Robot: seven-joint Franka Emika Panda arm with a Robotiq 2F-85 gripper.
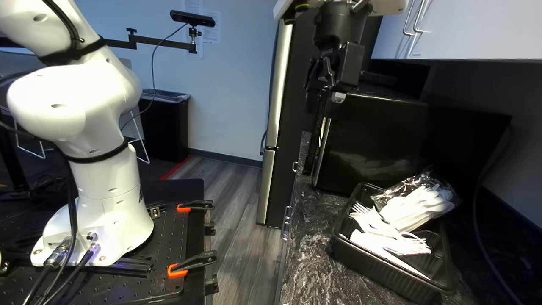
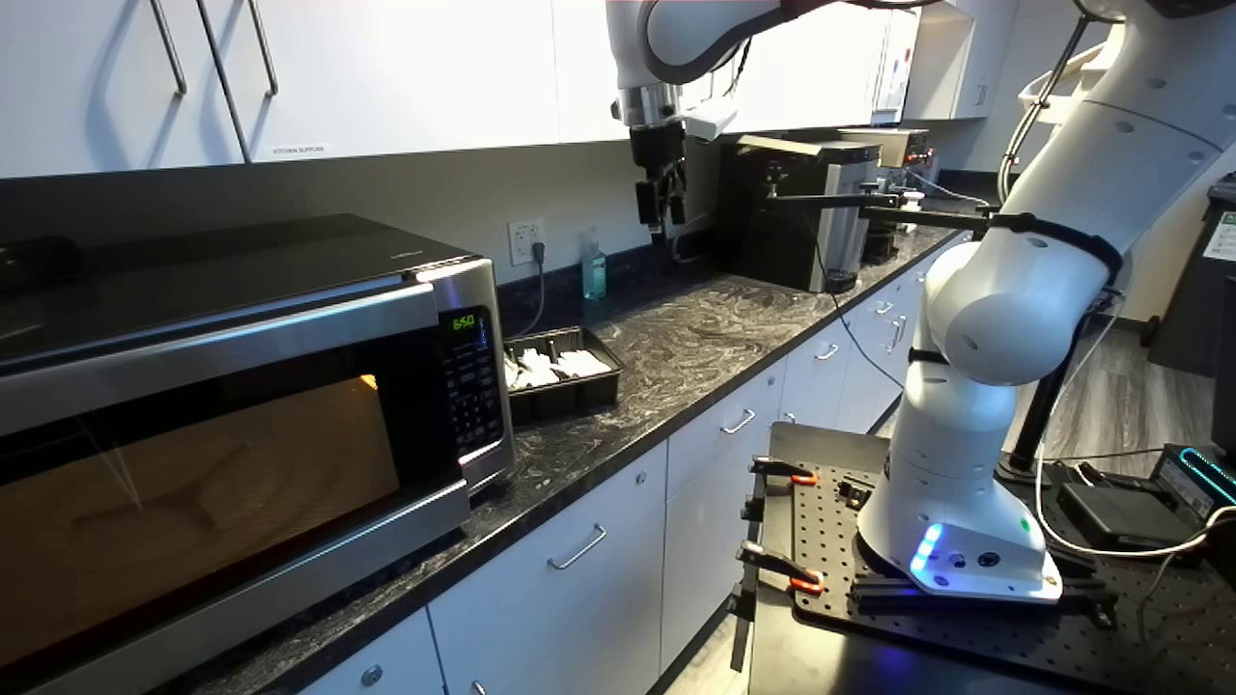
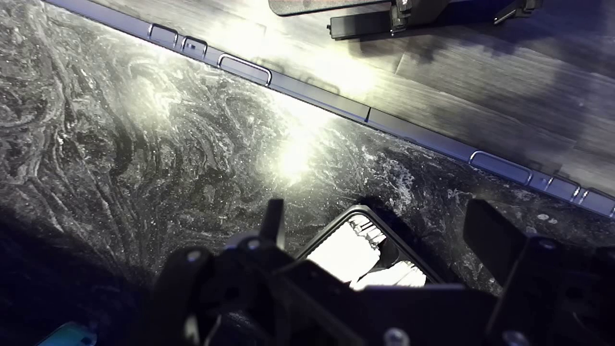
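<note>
In the wrist view my gripper stands open, its two dark fingers wide apart with nothing held between them. Below them on the counter, a black tray (image 3: 398, 239) shows partly, its lower part hidden by the gripper body. White plastic cutlery (image 3: 346, 253) lies in it. Exterior view 1 shows the tray (image 1: 381, 272) more fully, with forks and other white utensils (image 1: 416, 208), some in a clear bag. My gripper (image 2: 661, 226) hangs high over the counter in exterior view 2, pointing down, beyond the tray (image 2: 568, 402) and well apart from it.
A microwave (image 2: 278, 303) with its door slightly ajar stands beside the tray. A bottle (image 2: 593, 273) of bluish liquid stands by the wall, near an outlet with a cord. White cabinets (image 2: 406, 69) hang above. Counter (image 2: 718, 319) beyond the tray holds a large black machine and other appliances.
</note>
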